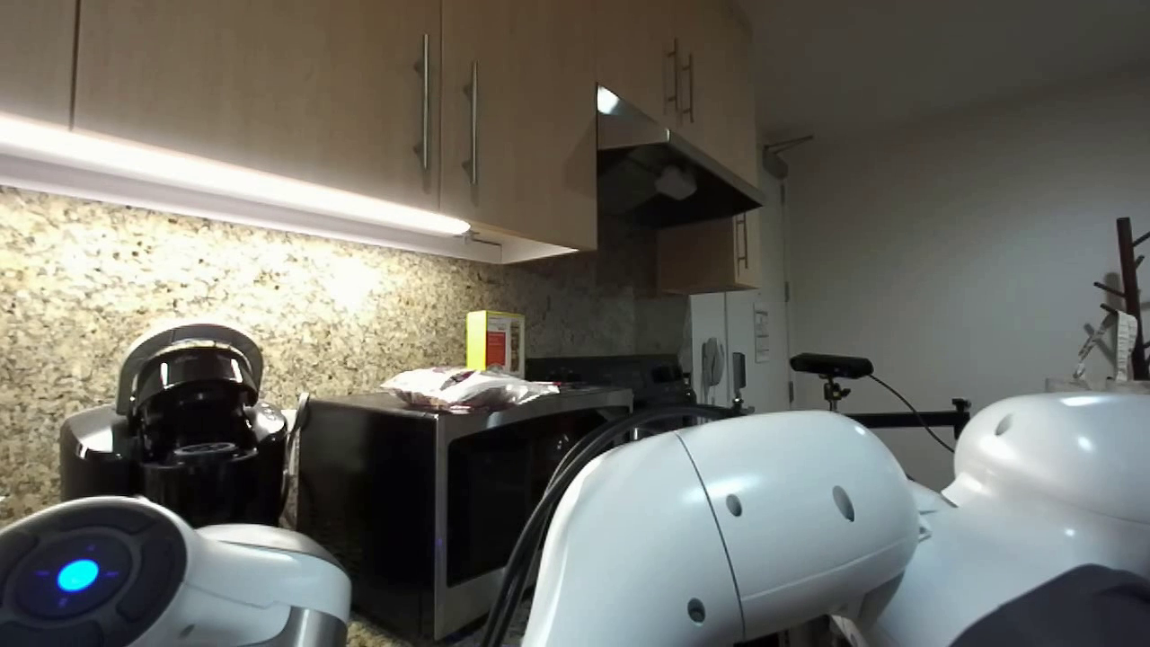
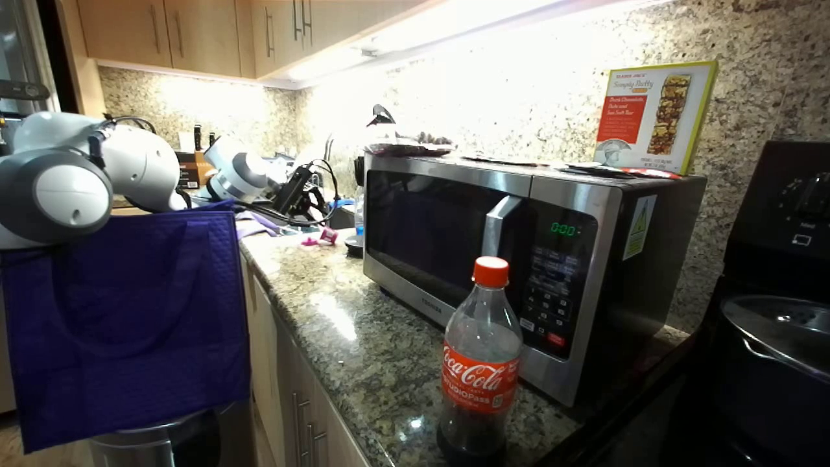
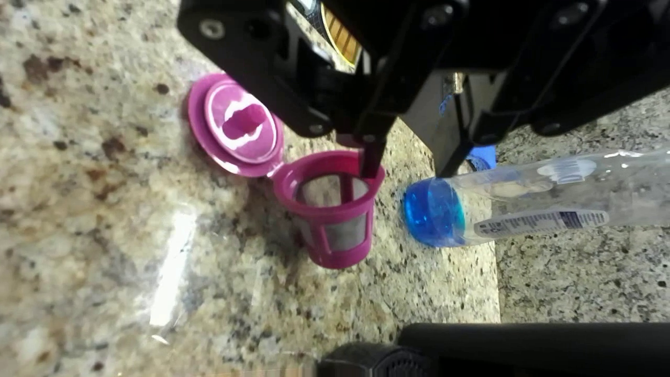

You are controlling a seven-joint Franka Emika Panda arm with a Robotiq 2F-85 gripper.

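In the wrist view, a magenta reusable coffee filter cup (image 3: 339, 242) with mesh windows lies on the granite counter, its hinged lid (image 3: 242, 129) folded out flat. My gripper is partly open above its rim. One fingertip (image 3: 371, 157) overlaps the cup's mouth on the right side, while the other finger (image 3: 449, 160) is outside the cup, apart from it. Whether the first finger touches the wall, I cannot tell. In exterior view 2, the filter cup (image 2: 328, 236) shows small and pink on the far counter, below my dark gripper. Exterior view 1 hides the gripper.
A clear bottle with blue liquid (image 3: 433, 213) is close to the outer finger. A black coffee maker (image 1: 194, 431) stands left of the microwave (image 1: 367, 464). A Coca-Cola bottle (image 2: 482, 381) stands on the near counter; a purple bag (image 2: 132, 327) hangs below the arm.
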